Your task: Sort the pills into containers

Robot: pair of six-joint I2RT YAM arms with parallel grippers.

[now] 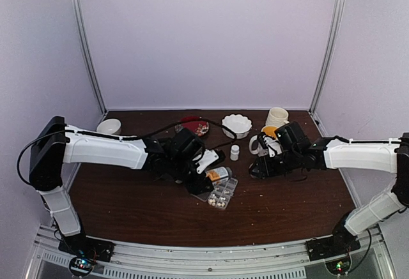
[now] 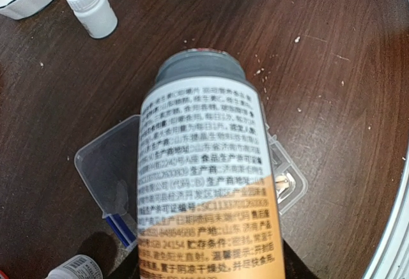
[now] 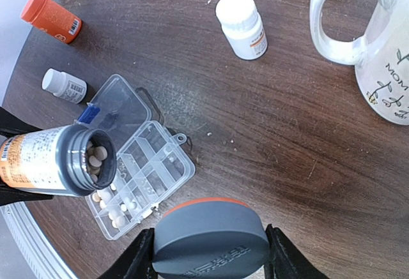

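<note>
A white-and-orange bottle [image 3: 38,159] lies tilted on its side in my left gripper [image 1: 206,182], whose black fingers [image 3: 20,195] press on both sides. Its uncapped mouth shows pills [image 3: 96,158] inside. The mouth hangs over the clear pill organizer [image 3: 144,170], which lies open; white tablets [image 3: 116,216] sit in compartments at its near end. My right gripper is shut on a grey cap [image 3: 211,244], to the right of the organizer. In the left wrist view the bottle hides most of the organizer [image 2: 295,183].
Around the organizer stand a small white bottle [image 3: 241,27], an orange bottle [image 3: 52,18] and another white bottle [image 3: 65,86]. A white mug [image 3: 383,55], a scalloped bowl [image 1: 237,124] and a red dish [image 1: 193,126] are farther back. The front right table is clear.
</note>
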